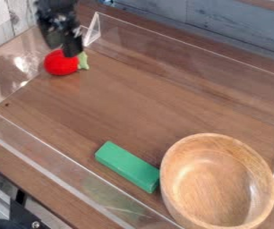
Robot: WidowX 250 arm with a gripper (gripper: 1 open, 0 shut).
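Note:
A red tomato-like object (pixel 59 64) with a green top lies at the upper left of the wooden surface. My gripper (pixel 61 39) hangs blurred just above it, its fingers dark and pointing down, open, with nothing clearly between them. A green block (pixel 127 166) lies in the lower middle, and a round wooden bowl (pixel 218 188) sits at the bottom right.
Clear walls edge the wooden surface (pixel 146 89) along the left and lower left. A grey-blue panelled wall (pixel 223 27) stands behind. The middle and upper right of the surface are free.

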